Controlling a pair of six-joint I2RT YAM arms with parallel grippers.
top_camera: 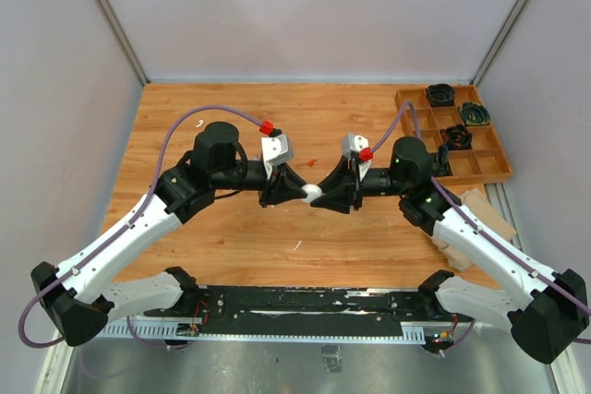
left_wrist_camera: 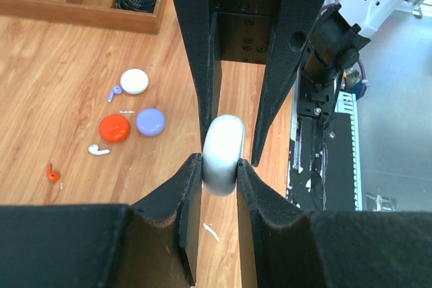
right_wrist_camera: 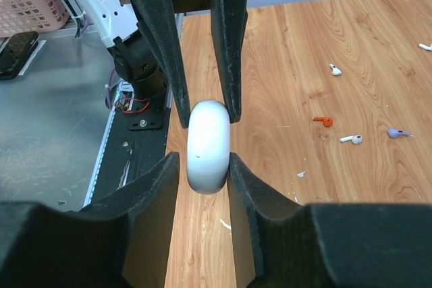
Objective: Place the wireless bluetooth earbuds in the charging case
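A white charging case (left_wrist_camera: 223,150) hangs over the middle of the table between both grippers, which face each other. My left gripper is shut on it. My right gripper also has its fingers on the case, shut on it from the other side. On the wood below lie several loose earbuds: white (left_wrist_camera: 98,150), orange (left_wrist_camera: 53,173) and lilac (right_wrist_camera: 398,133). Red (left_wrist_camera: 114,127), white (left_wrist_camera: 134,81) and lilac (left_wrist_camera: 150,121) round cases lie near them.
A wooden compartment box (top_camera: 489,163) with dark coiled items stands at the back right, beside pale folded material (top_camera: 489,212). The front middle of the table (top_camera: 240,256) is clear apart from small white scraps.
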